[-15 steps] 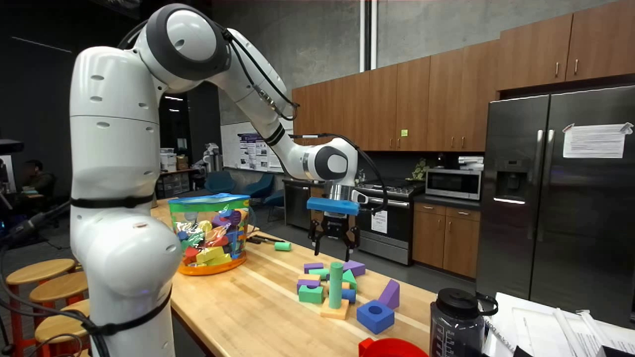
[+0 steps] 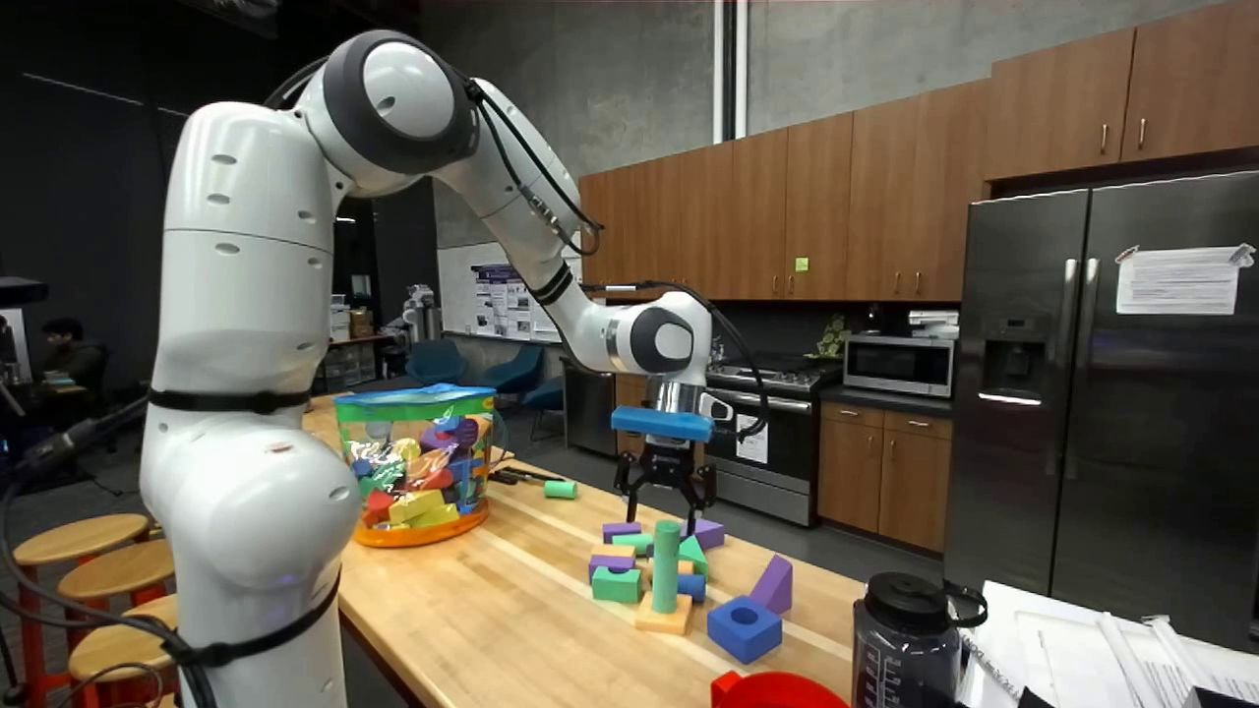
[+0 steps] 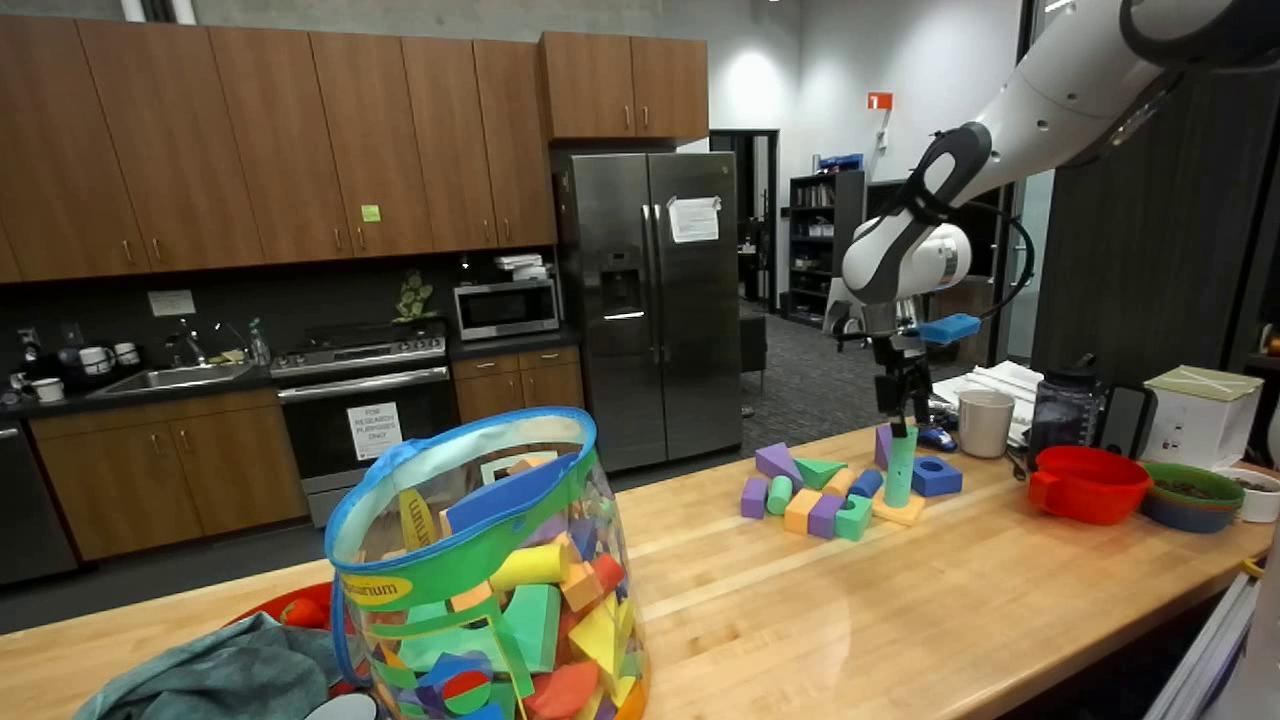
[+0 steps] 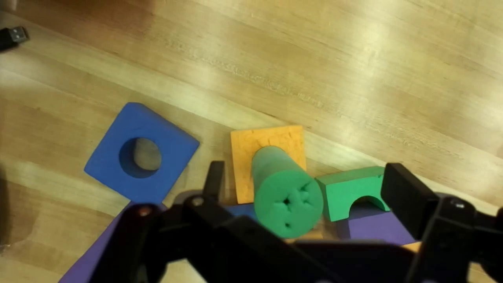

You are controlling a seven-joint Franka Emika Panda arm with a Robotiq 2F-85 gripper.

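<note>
A green cylinder [image 2: 666, 566] stands upright on a flat orange square block [image 2: 664, 615]. My gripper [image 2: 662, 519] is open, pointing down close to the cylinder's top. From the wrist, the cylinder's round end [image 4: 288, 203] appears between the spread fingers, with a gap to either side; nothing is gripped. To the left lies a blue block with a round hole [image 4: 142, 156]. A green arch block [image 4: 354, 193] and a purple block [image 4: 379, 227] lie near the right finger. The gripper's body hides part of the blocks below it.
Several more blocks crowd around the cylinder, including a purple wedge [image 2: 773, 584]. A clear bag of blocks [image 3: 504, 600] stands on the table, with bare wood between it and the group. A red bowl [image 3: 1089, 484], a mug [image 3: 985, 424] and a dark bottle [image 3: 1064, 414] stand on the other side.
The arm has come down a little, bringing the open gripper lower toward the blocks. The cylinder and the other blocks have stayed where they were.
</note>
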